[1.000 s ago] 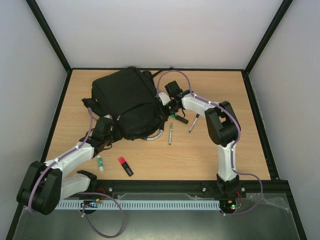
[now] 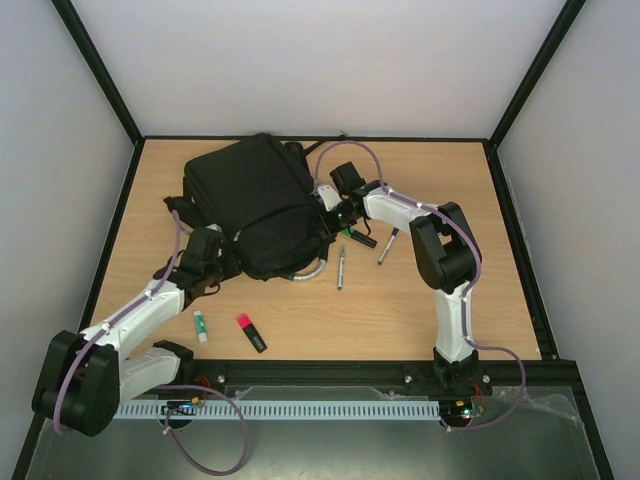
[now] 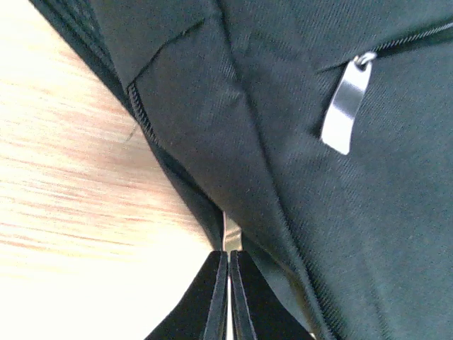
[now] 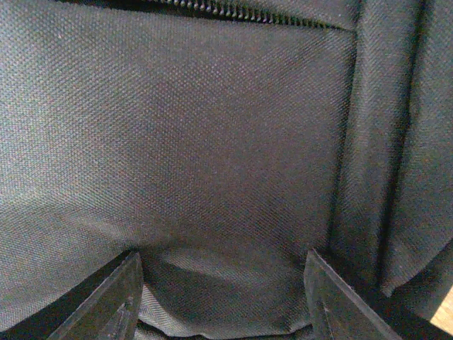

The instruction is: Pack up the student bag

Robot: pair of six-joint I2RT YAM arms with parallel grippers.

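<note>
A black backpack [image 2: 245,195] lies at the back left of the table. My left gripper is at its lower-left edge, fingers shut with nothing visible between them; a metal zipper pull [image 3: 343,106] lies on the fabric nearby. My right gripper is at the bag's right side, fingers open and spread against the black fabric. A glue stick [image 2: 200,325] and a red-capped black item [image 2: 251,332] lie at the front left; a pen [image 2: 341,267], another pen [image 2: 388,247] and a black item [image 2: 363,238] lie right of the bag.
The wooden tabletop [image 2: 400,320] is clear at the front right and far right. Dark frame rails and pale walls surround it. Purple tubes run along both arms.
The left arm has shifted slightly, moving up and a little to the left near the bag's edge. The right arm and the bag look unchanged.
</note>
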